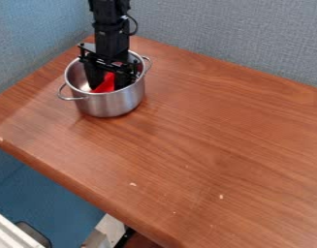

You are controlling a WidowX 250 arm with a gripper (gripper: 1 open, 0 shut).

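Note:
A steel pot [111, 101] with two wire side handles stands on the wooden table at the back left. My black gripper [111, 70] reaches down from the top of the view into the pot, over a red object [105, 84] inside it. Its fingertips are partly hidden by the pot and its own body, so I cannot tell whether it is open, shut or holding the red object.
The wooden table [212, 145] is bare to the right and in front of the pot. Grey-blue padded walls [232, 39] border it at the back and left. Some white and dark items lie below at the lower left.

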